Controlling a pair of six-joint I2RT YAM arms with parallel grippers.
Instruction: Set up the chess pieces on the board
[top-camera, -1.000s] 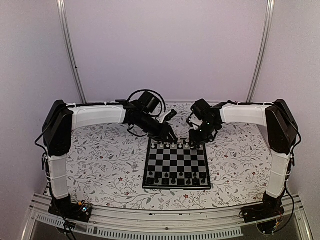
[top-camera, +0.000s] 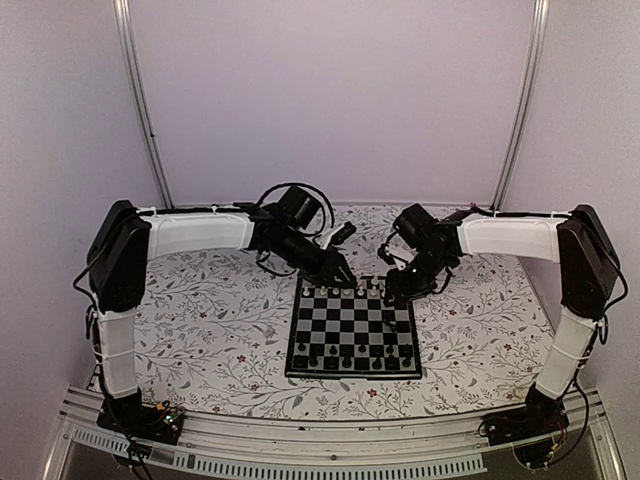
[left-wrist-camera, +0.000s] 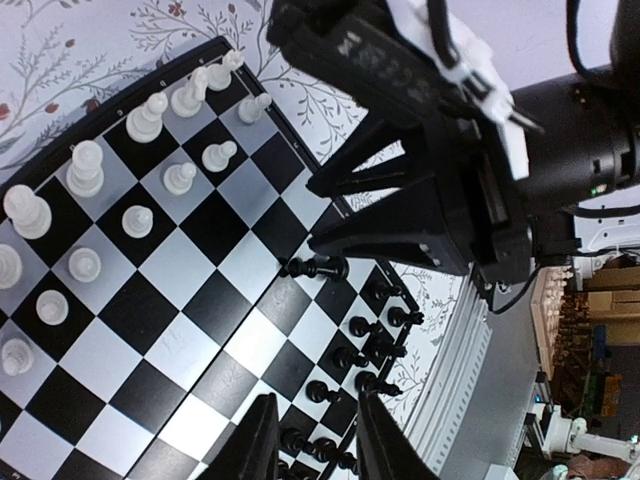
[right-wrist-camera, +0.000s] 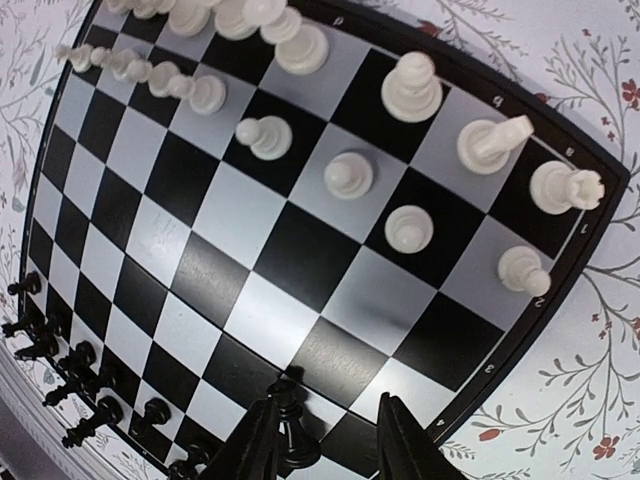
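On the chessboard (top-camera: 345, 325), a black piece (right-wrist-camera: 298, 440) lies on its side on the right part, apart from both rows. White pieces (left-wrist-camera: 145, 120) stand in two rows along the far edge, and black pieces (left-wrist-camera: 350, 357) stand along the near edge. My right gripper is open above the board, with the lying piece below its left finger and nothing held. Over the far rows hangs my left gripper, its fingers apart and the gap between them empty. In the top view, the arms cover part of the white rows.
The middle squares (top-camera: 345, 318) are bare. Flowered cloth (top-camera: 220, 330) lies clear on both sides of the board. My two grippers are close together over its far side, the right one (left-wrist-camera: 315, 213) also showing in the left wrist view.
My right gripper has moved a little to the right. The lying black piece now shows on the board below it. The left arm looks almost still.
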